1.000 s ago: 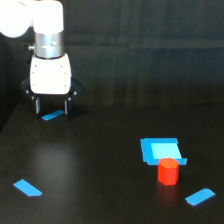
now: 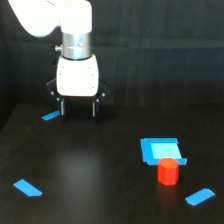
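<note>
On the dark table at the right stands a small red block (image 2: 168, 172), its sides looking flat. Just behind it, a blue-taped square (image 2: 148, 152) frames a pale cyan patch (image 2: 166, 151), and the block overlaps the near edge of this square in the view. My gripper (image 2: 79, 107) is left of centre, well away from the block. Its two thin fingers point down and stand wide apart, with nothing between them. How high the fingertips are over the table is hard to tell.
Strips of blue tape lie on the table: one near the gripper (image 2: 51, 115), one at the front left (image 2: 27, 188) and one at the front right (image 2: 200, 197). A dark curtain (image 2: 150, 60) hangs behind. The middle of the table is clear.
The arm and gripper have shifted to the right, at about the same height in the view. The red block and the tape have stayed where they were.
</note>
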